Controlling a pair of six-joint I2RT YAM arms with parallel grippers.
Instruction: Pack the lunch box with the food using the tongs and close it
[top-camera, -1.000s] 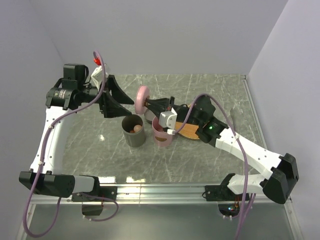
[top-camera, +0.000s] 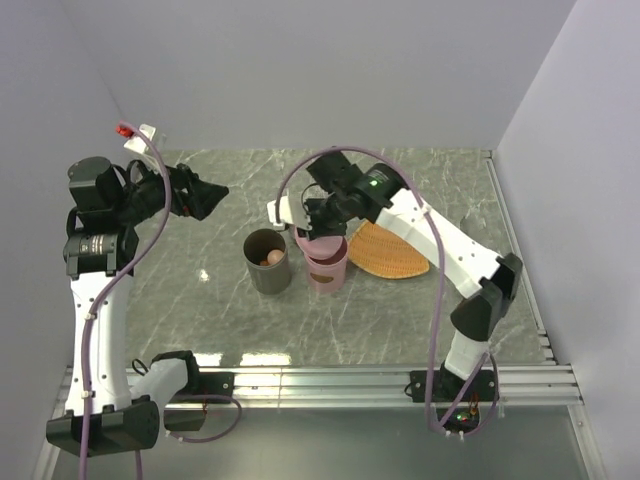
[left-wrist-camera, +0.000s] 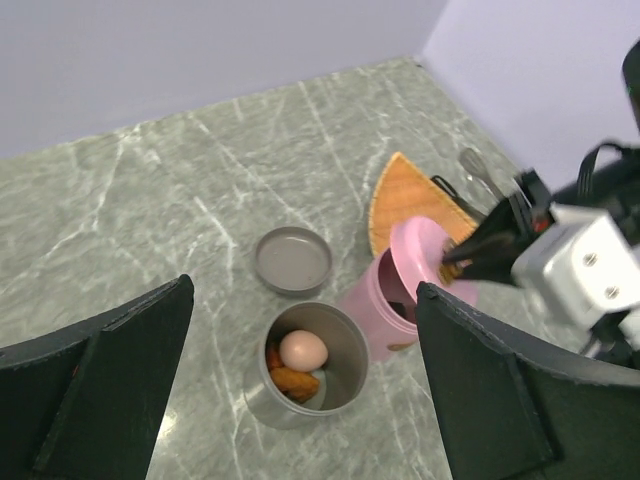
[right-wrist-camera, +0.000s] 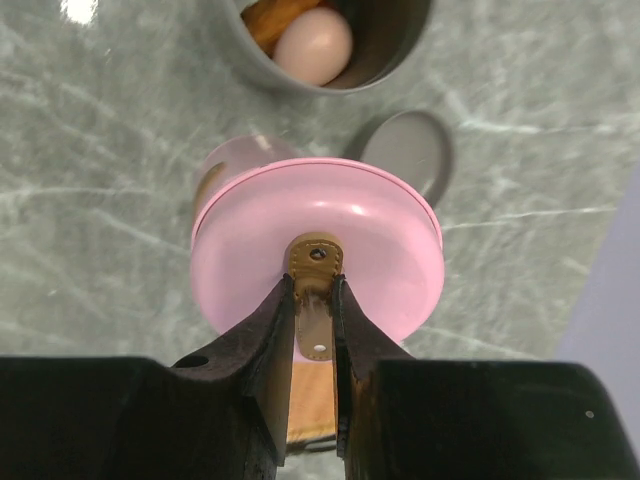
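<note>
My right gripper is shut on the brown tab of a pink lid, which it holds at the mouth of the pink container (top-camera: 325, 277), tilted in the left wrist view. A grey canister (top-camera: 267, 275) stands to the left, with an egg (left-wrist-camera: 303, 352) and brown food pieces (left-wrist-camera: 295, 383) inside. My left gripper (top-camera: 202, 193) is open at the upper left, away from the containers, with nothing between its fingers.
A grey round lid (left-wrist-camera: 293, 260) lies behind the containers. An orange woven mat (top-camera: 395, 257) lies to the right, with utensils (left-wrist-camera: 475, 160) beyond it. The table's left part is clear.
The pink lid has come down from upright above the table onto the pink container's mouth, with my right gripper turning over it. My left gripper has moved back to the left.
</note>
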